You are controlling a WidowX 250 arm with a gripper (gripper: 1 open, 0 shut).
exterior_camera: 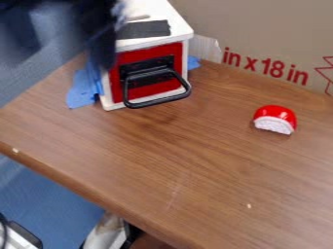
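Note:
My gripper (81, 27) is a dark, blurred shape at the top left, above and left of a small red and white box (138, 69) with a black front handle (155, 90); whether it is open or shut cannot be made out. The box stands at the back left of the wooden table, with blue tape at its sides. A red object with a white ridged underside (272, 120) lies apart at the right.
The wooden table (156, 175) is clear across its middle and front. A cardboard panel (274, 39) stands behind it. Blue surface (39, 195) shows beyond the table's left edge.

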